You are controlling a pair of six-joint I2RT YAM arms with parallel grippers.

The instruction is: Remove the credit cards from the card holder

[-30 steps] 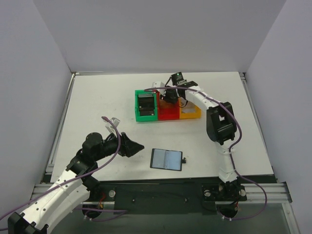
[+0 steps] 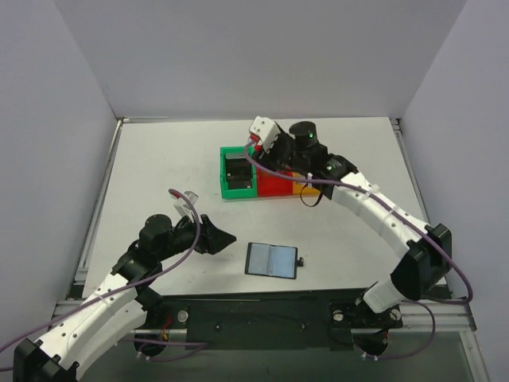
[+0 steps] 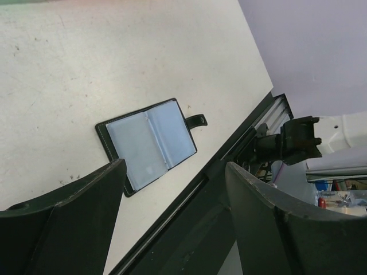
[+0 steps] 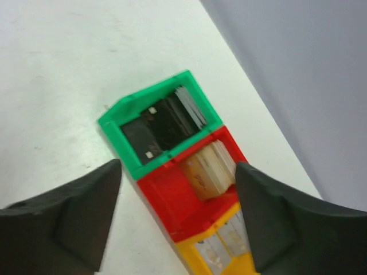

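An open black card holder with clear sleeves and a snap tab lies on the table's front, also seen in the left wrist view. My left gripper hovers to the upper left of it, with its fingers apart and nothing between them. My right gripper is high over the coloured bins at the back; its blurred fingers are apart in the right wrist view, with nothing visible between them.
A green bin with dark items, a red bin with tan items and a yellow bin stand in a row at the back. The white table is otherwise clear, bordered by walls.
The right arm has risen from down at the red bin and come toward the camera. My left gripper has shifted very slightly; the card holder is unchanged.
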